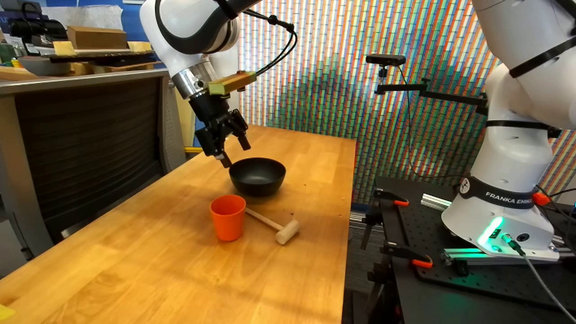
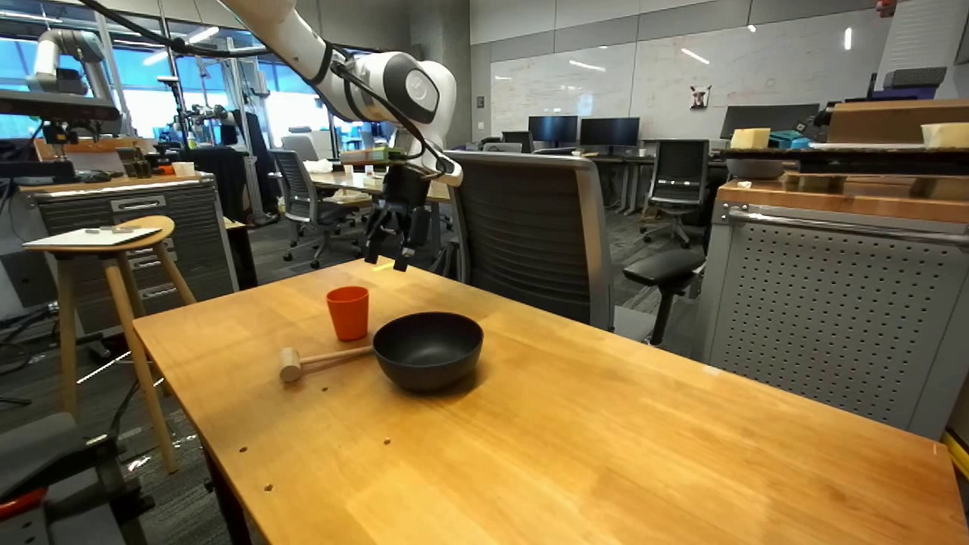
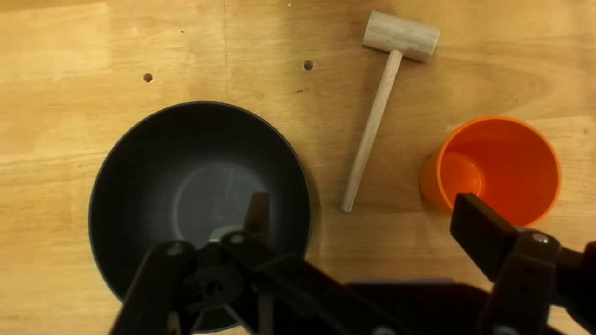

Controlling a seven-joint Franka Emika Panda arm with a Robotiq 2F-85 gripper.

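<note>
My gripper (image 1: pixel 238 156) stands open in the air above the table, with nothing between its fingers. In the wrist view one finger (image 3: pixel 483 234) overlaps the near edge of the orange cup (image 3: pixel 503 167), and the other lies over the black bowl (image 3: pixel 167 145). The cup stands upright, its inside empty. Between bowl and cup rests a wooden mallet (image 3: pixel 371 128), its head pointing away from my gripper and its handle end close to the bowl. The bowl sits upright; the part of it beneath my fingers is hidden, and the rest of its inside looks empty.
The wooden table (image 2: pixel 681 436) is bare apart from these things, with wide free room on both sides of them. An office chair (image 2: pixel 536 236) stands close against the table's edge.
</note>
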